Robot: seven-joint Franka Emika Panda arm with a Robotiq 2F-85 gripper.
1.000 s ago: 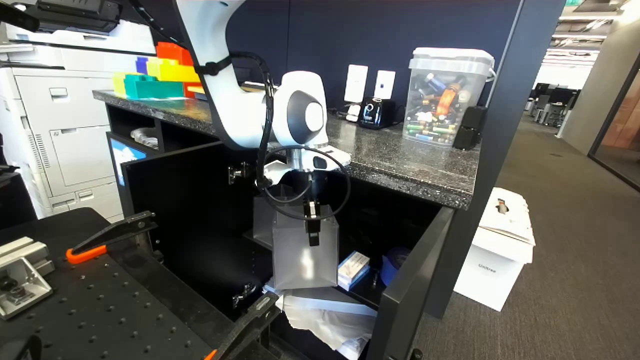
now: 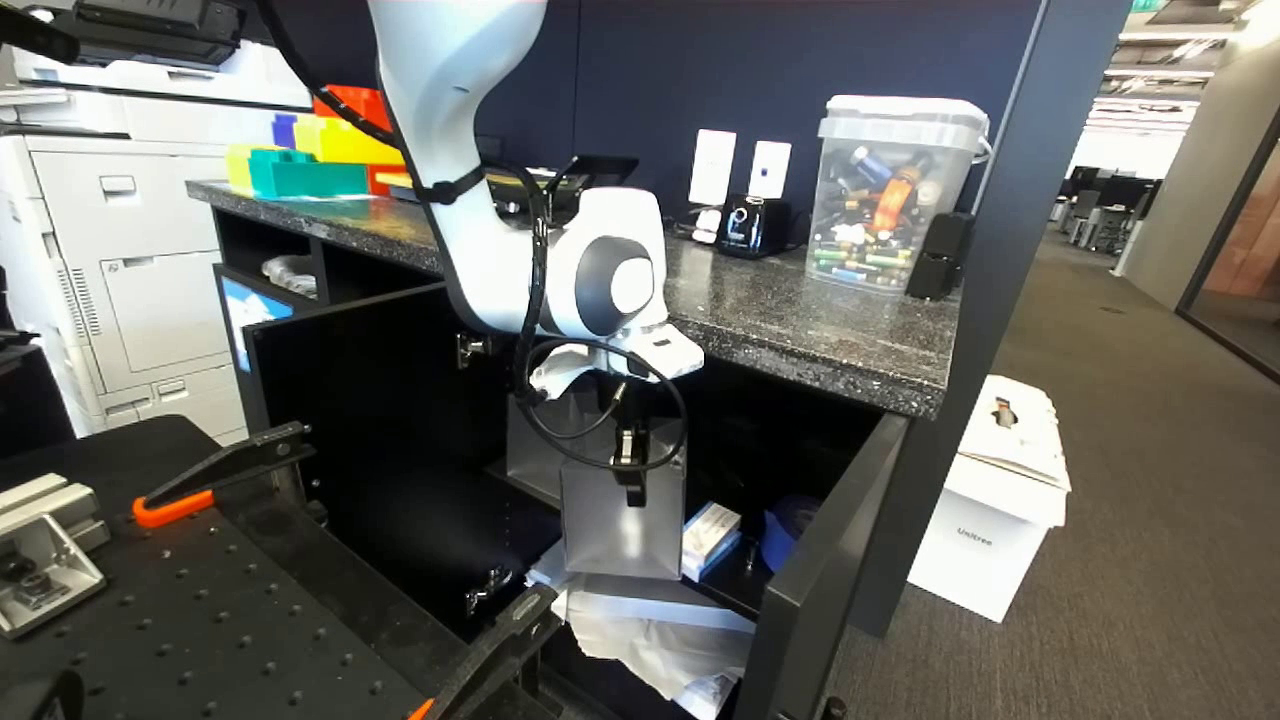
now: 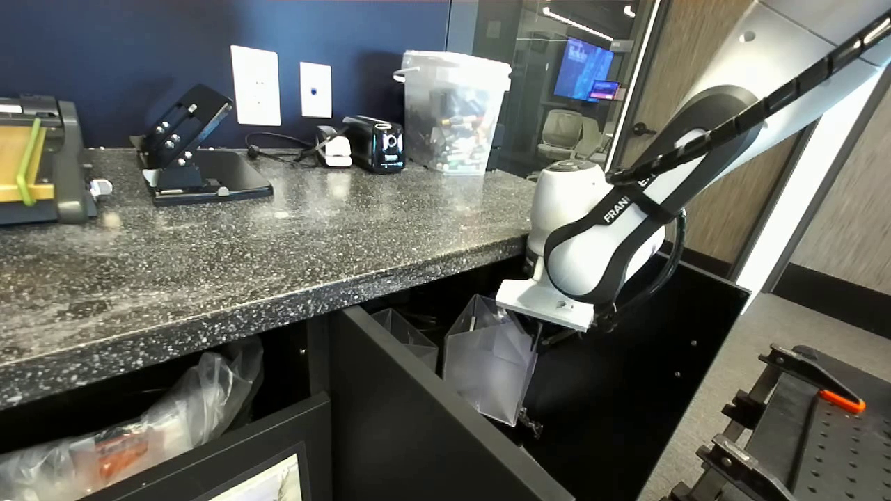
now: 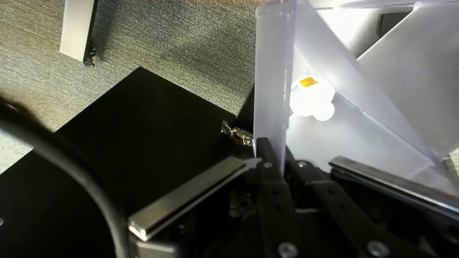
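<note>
A frosted, see-through bin (image 2: 600, 534) is at the mouth of the open lower cabinet, a little tilted. My gripper (image 2: 631, 486) points down over its near side and is shut on one of its walls. Up close in the wrist view, that thin wall (image 4: 271, 77) runs between my fingertips. Seen from the other side, the bin (image 3: 489, 380) hangs right under the white wrist, its open top upward. A second similar bin (image 2: 528, 446) stands behind it inside the cabinet. The bin's lower back part is hidden.
Open cabinet doors flank the bin, the right door (image 2: 828, 564) and the left door (image 2: 360, 444). Over it juts the speckled countertop (image 2: 816, 342). A small blue-and-white box (image 2: 711, 540), a blue roll (image 2: 786, 534) and crumpled plastic (image 2: 660, 636) lie inside the cabinet.
My arm has come lower, and its wrist now sits closer to the bin's top. The bin has shifted slightly to the right in exterior view 1.
</note>
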